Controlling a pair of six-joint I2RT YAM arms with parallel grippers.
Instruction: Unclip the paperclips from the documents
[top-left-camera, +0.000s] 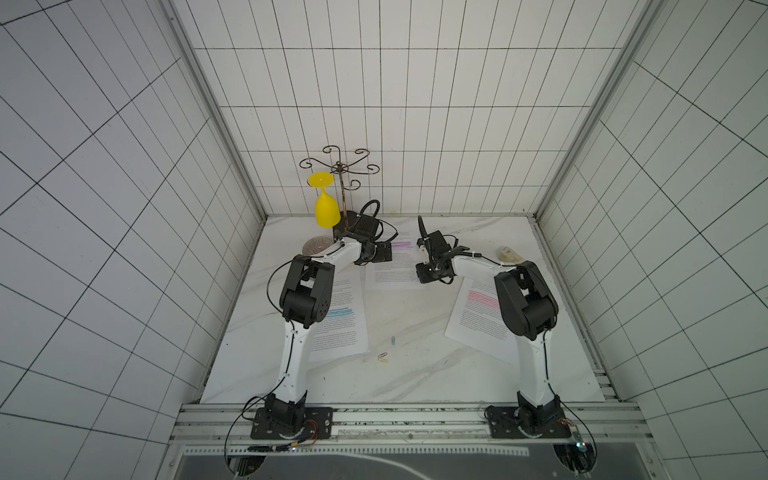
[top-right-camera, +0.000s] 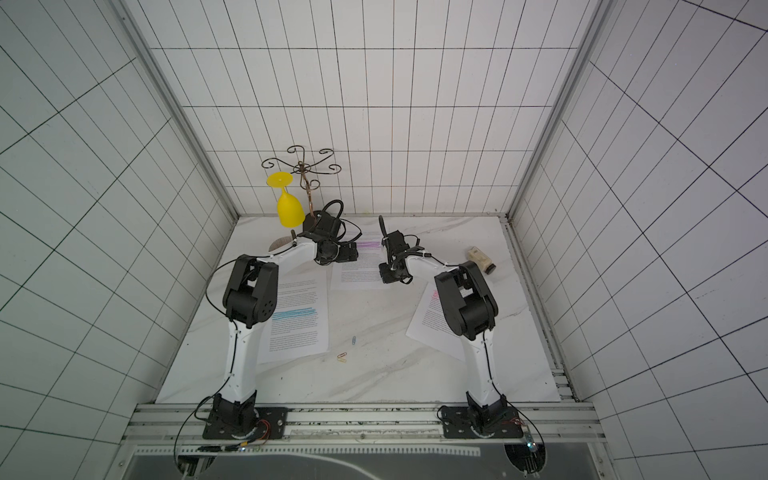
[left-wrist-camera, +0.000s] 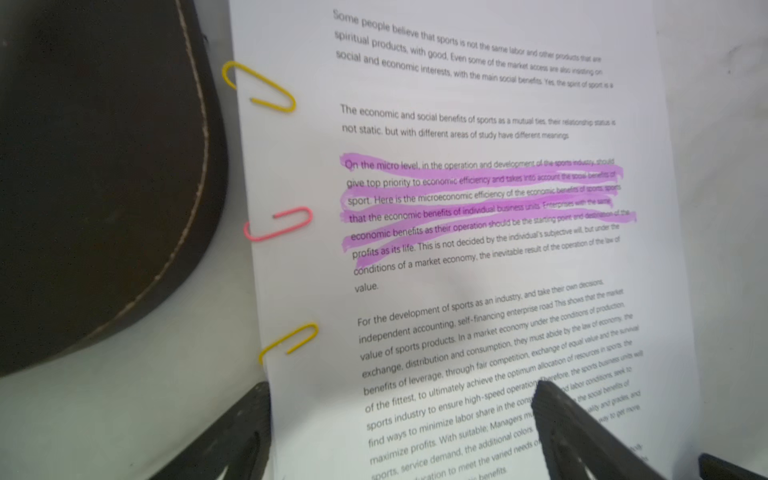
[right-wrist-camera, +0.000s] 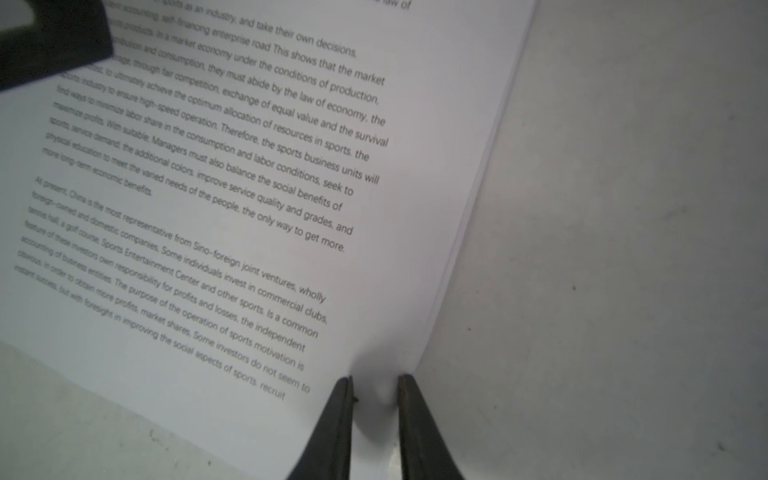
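Observation:
In the left wrist view a document (left-wrist-camera: 480, 96) with purple highlighting carries a yellow paperclip (left-wrist-camera: 260, 86), a pink paperclip (left-wrist-camera: 277, 224) and a second yellow paperclip (left-wrist-camera: 288, 342) on its left edge. My left gripper is open over it, just below the clips. My right gripper is part open at the same document's right edge, low on the page, with no clip visible between its fingertips; whether it touches the paper is unclear.
Papers with blue (top-left-camera: 340, 312) and pink (top-left-camera: 484, 298) highlighting lie left and right. Loose paperclips (top-left-camera: 382, 354) lie on the front middle. A coat stand with a yellow glass (top-left-camera: 326, 208) stands back left; a beige object (top-right-camera: 480, 258) lies back right.

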